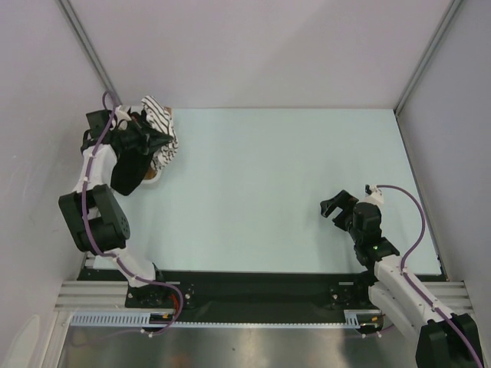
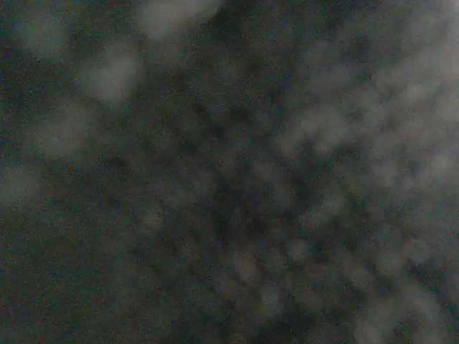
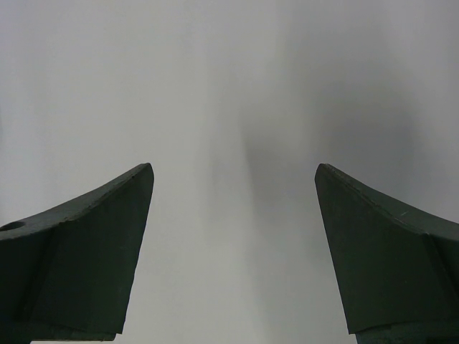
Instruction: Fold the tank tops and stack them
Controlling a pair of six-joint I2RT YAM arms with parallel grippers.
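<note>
In the top view my left gripper [image 1: 153,138] hangs over a white bin [image 1: 150,181] at the table's back left corner, shut on a black-and-white striped tank top [image 1: 165,129]. Black cloth [image 1: 126,172] hangs just under and beside it. The left wrist view is dark and blurred, covered by something close. My right gripper [image 1: 337,203] stands open and empty at the table's right; in the right wrist view only its fingers [image 3: 86,258] and bare white surface show.
The white table [image 1: 253,184] is bare across its middle and right. Pale walls border it at the back and sides.
</note>
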